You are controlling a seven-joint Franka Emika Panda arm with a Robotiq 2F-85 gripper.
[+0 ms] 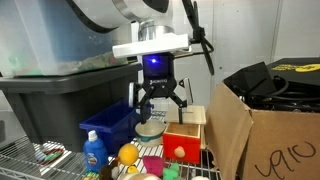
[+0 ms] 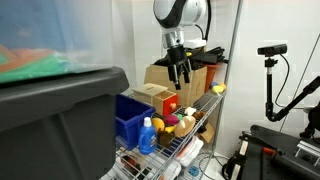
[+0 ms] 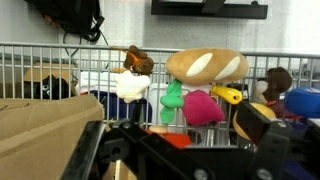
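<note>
My gripper (image 1: 163, 104) hangs open above the wire rack, with nothing between its fingers. Below it in the wrist view lie a bread-like loaf (image 3: 207, 66), a raspberry-pink item (image 3: 203, 108), a green item (image 3: 172, 97), a yellow piece (image 3: 227, 95), a white item (image 3: 130, 85) and a brown toy (image 3: 138, 60). An orange round fruit (image 1: 128, 154) sits near the blue bottle (image 1: 95, 150). Part of a red-fronted box (image 1: 182, 146) shows behind these items; in the wrist view the gripper hides some of the rack.
Beside the rack stands a large dark bin (image 2: 60, 125), with a blue bin (image 1: 110, 128) next to it. A teal bowl (image 1: 150, 130) is near the red-fronted box. Tall cardboard (image 1: 280, 145) borders the right side in exterior view 1.
</note>
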